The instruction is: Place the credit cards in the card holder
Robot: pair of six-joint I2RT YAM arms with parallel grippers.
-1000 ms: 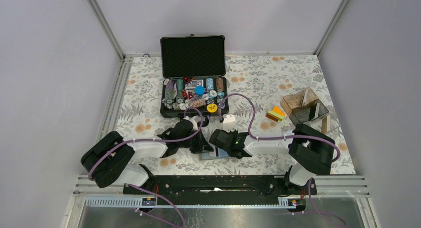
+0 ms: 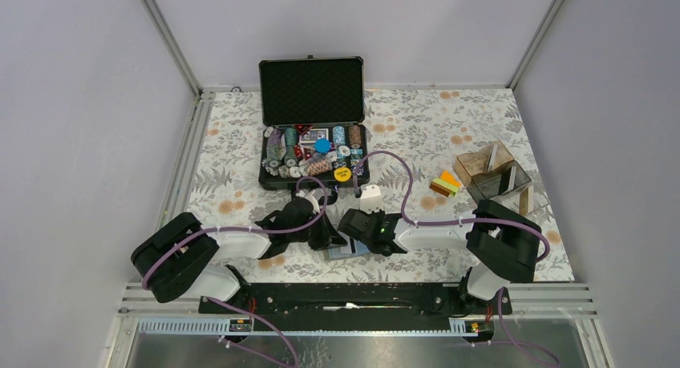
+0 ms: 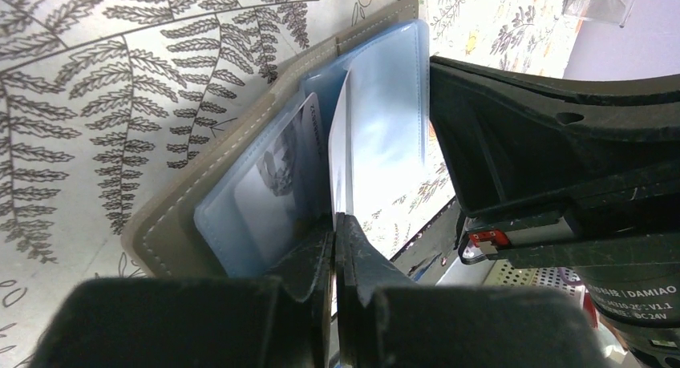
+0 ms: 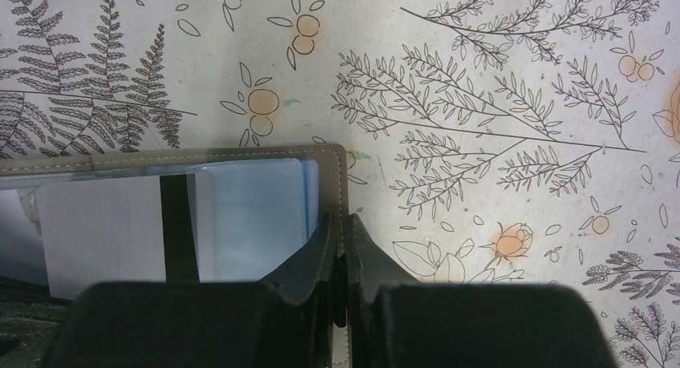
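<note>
The card holder (image 2: 345, 251) lies at the front middle of the table under both grippers, a taupe cover with light blue sleeves (image 4: 255, 216). Its edge is gripped by my right gripper, shut at the holder's right side. My left gripper is shut at the middle of the holder, its tips at the thin upright edge of a white card or sleeve (image 3: 342, 143); whether that is between the fingers I cannot tell. A card sits in a sleeve beside it, and a white card with a dark stripe (image 4: 104, 232) shows in the right wrist view.
An open case of poker chips (image 2: 313, 155) stands behind the grippers. Yellow and orange blocks (image 2: 445, 184) and a clear divided box (image 2: 493, 171) are at the right. The back corners of the table are clear.
</note>
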